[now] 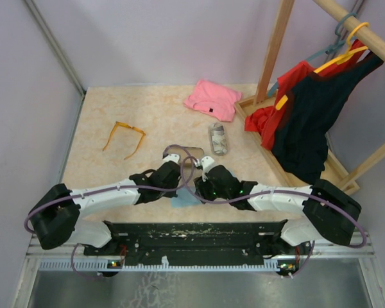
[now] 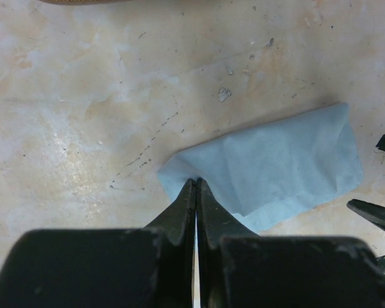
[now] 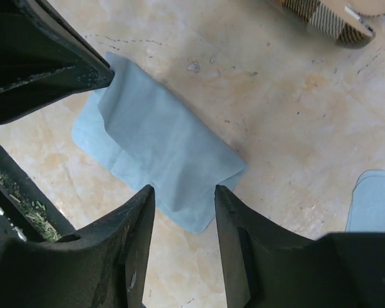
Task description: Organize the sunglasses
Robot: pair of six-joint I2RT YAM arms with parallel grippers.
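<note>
A folded pale blue cloth (image 1: 185, 198) lies on the table between my grippers. My left gripper is shut, its tips at one corner of the cloth (image 2: 279, 157); whether any fabric is pinched there cannot be told. Open over the opposite end, my right gripper has its fingers apart, with the cloth (image 3: 170, 131) showing below and beyond them. Behind the grippers is a tan glasses case (image 1: 192, 151), partly covered by the wrists and cables. To the left, a thin orange-yellow frame (image 1: 129, 127), apparently glasses with spread arms, rests on the table.
A grey patterned case or pouch (image 1: 218, 139) lies right of the tan case. Farther back is a folded pink garment (image 1: 213, 99). The wooden rack (image 1: 273, 48) with hanging clothes (image 1: 317, 112) occupies the right side. The table's back left is clear.
</note>
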